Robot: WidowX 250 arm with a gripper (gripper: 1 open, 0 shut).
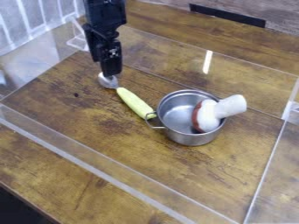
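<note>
My black gripper (107,56) hangs at the upper left of the camera view, open, above a small white spoon-like object (107,80) on the wooden table. The spoon-like object's pale yellow handle (135,102) lies diagonally below the gripper, beside a steel pot (187,133). In the pot rests an object with a white stalk and a reddish part (215,112), its white end sticking out over the rim at the right.
The wooden table (82,149) is clear at the front and left. Clear transparent panels edge the area at left, back and right. A dark slot sits at the back right.
</note>
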